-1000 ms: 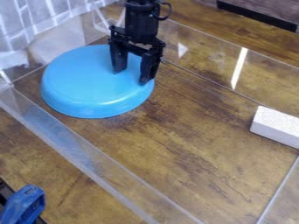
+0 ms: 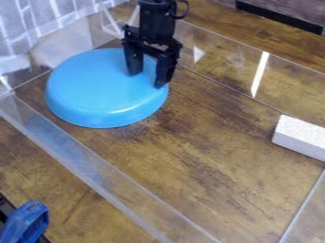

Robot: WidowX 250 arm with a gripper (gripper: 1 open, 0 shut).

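Observation:
A large blue round lid or disc (image 2: 95, 95) lies on the wooden table at the upper left. My black gripper (image 2: 150, 66) reaches down from the top onto the disc's back right part, its fingers over or touching the blue surface. Whether it is open or shut on the disc cannot be made out.
A white block (image 2: 299, 135) lies at the right edge. A blue brush-like object (image 2: 23, 222) sits at the bottom left, outside a clear barrier. The middle and lower right of the wooden table (image 2: 191, 171) are bare.
The gripper and the blue disc have shifted very slightly; otherwise the scene looks the same.

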